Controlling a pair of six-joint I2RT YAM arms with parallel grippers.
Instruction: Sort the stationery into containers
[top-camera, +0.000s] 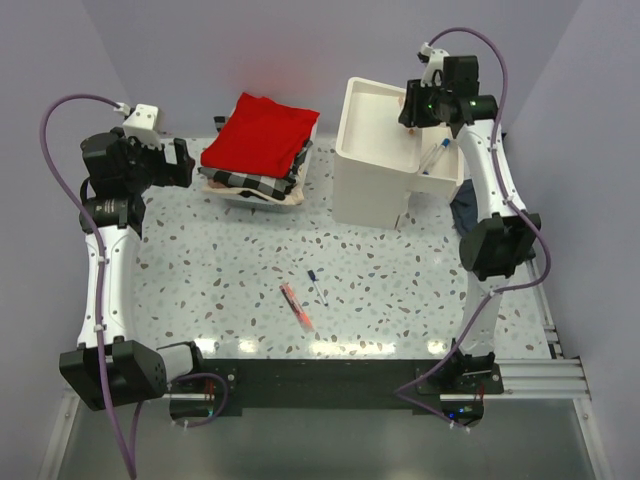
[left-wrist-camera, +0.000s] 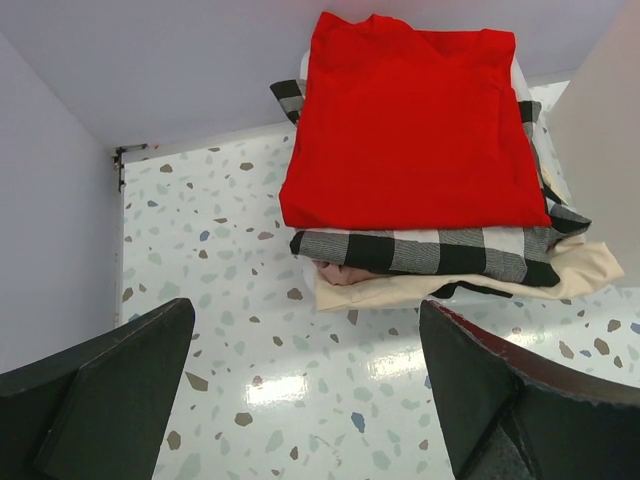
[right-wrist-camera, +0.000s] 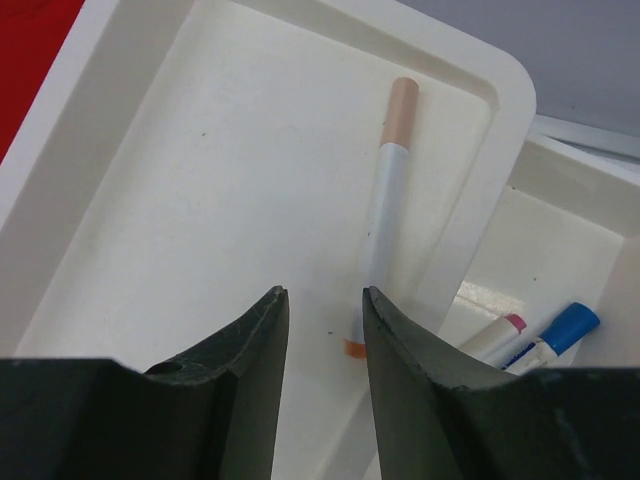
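Note:
My right gripper stands open over the white upper tray (right-wrist-camera: 230, 190), its fingertips near a white pen with a peach end (right-wrist-camera: 385, 210) lying along the tray's side. The adjoining bin holds white markers with pink and blue caps (right-wrist-camera: 566, 328). On the table a dark-capped pen (top-camera: 317, 285) and a pink-and-black stationery item (top-camera: 297, 306) lie apart. My left gripper (top-camera: 182, 162) is open at the left, above bare table, with nothing between its fingers.
A stack of folded cloths, red on top (top-camera: 258, 135), sits at the back left in a container (top-camera: 254, 200). A dark cloth (top-camera: 465, 212) lies right of the bins. The middle and front of the table are mostly clear.

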